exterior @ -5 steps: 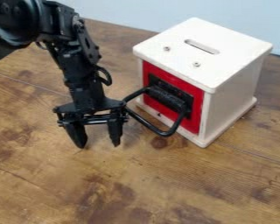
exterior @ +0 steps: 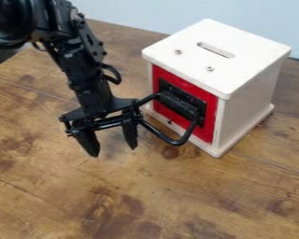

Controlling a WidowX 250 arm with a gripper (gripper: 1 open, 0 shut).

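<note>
My black gripper (exterior: 111,140) hangs low over the wooden table, just left of a white box (exterior: 217,58) with a slot in its top. Its two fingers point down and stand open, with nothing between them. The box's front is a red panel (exterior: 164,125) carrying a black fitting, from which a black loop handle (exterior: 177,140) sticks out toward the gripper's side.
The wooden table (exterior: 78,201) is bare in front and to the left of the box. A pale wall stands behind the table's back edge.
The gripper has shifted very slightly to the right, toward the box's handle. The box stays where it was.
</note>
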